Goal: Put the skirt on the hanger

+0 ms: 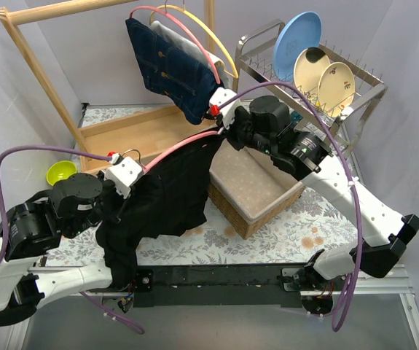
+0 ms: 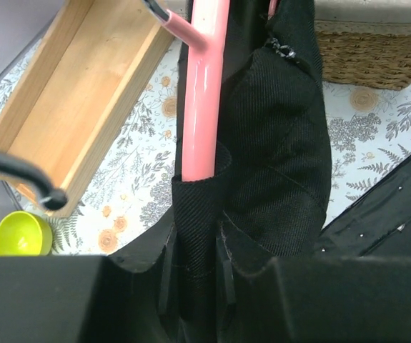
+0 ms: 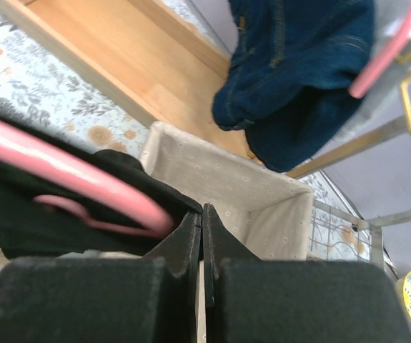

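Observation:
A black skirt (image 1: 162, 197) hangs between my grippers, stretched along a pink hanger (image 1: 180, 146). My left gripper is shut on the skirt where the hanger's arm (image 2: 201, 107) enters the cloth. My right gripper is shut at the skirt's other upper corner; the black cloth (image 3: 62, 221) reaches its fingertips, with the hanger's pink end beside them. In the top view this corner lies just below the hanging denim garment (image 1: 165, 65).
Denim and white garments hang on the wooden rack (image 1: 41, 73) behind. A lined basket (image 1: 253, 189) is beneath my right arm, a dish rack (image 1: 369, 102) at the back right, a lime bowl (image 1: 61, 172) at the left.

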